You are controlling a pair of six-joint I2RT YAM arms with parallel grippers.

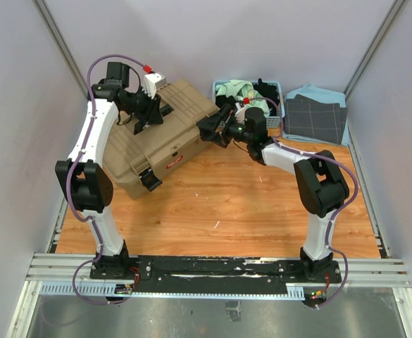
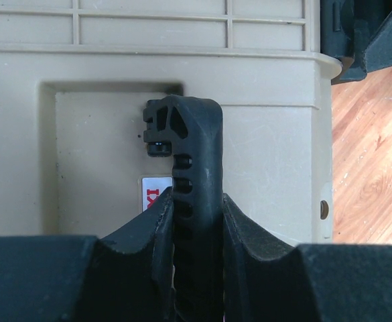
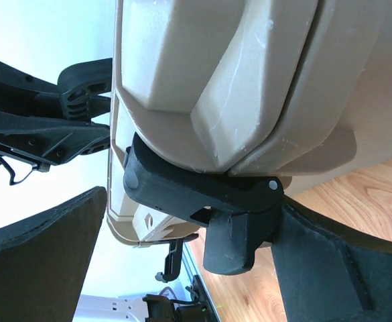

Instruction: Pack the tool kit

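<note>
The closed tan tool case lies at an angle on the left of the table. Across its lid runs a black carrying handle. My left gripper has a finger against each side of that handle. At the case's right front corner is my right gripper. In the right wrist view its fingers stand wide apart, with a black latch between them, close to the right-hand finger. Another latch sticks out from the case's front side, nearer its left end.
Behind the right gripper stands a blue basket of cloths. Folded dark and light-blue cloths lie at the back right. Bare wooden table fills the front and middle.
</note>
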